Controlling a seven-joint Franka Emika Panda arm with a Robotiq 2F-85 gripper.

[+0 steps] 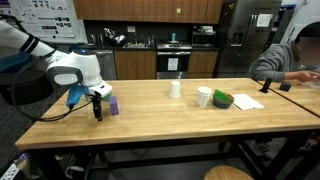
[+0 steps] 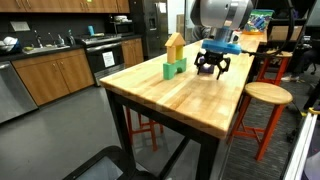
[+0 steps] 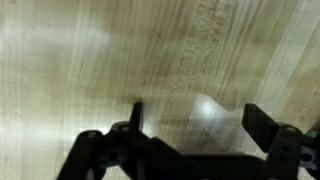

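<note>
My gripper stands open in the wrist view, its dark fingers (image 3: 136,122) spread wide over bare wooden tabletop, with no object between them. From the first exterior view, the gripper (image 1: 98,115) points down low over the left part of the table, just left of a purple block (image 1: 114,106). In the second exterior view, the purple block (image 2: 206,68) is partly hidden by the gripper (image 2: 210,71). A yellow-and-green block stack (image 2: 175,57) stands upright nearby on the table.
Along the table (image 1: 160,127) are a white canister (image 1: 175,89), a white cup (image 1: 204,97), a green bowl (image 1: 222,99) and white paper (image 1: 247,102). A person (image 1: 290,63) sits at the far right end. The table's middle front is clear.
</note>
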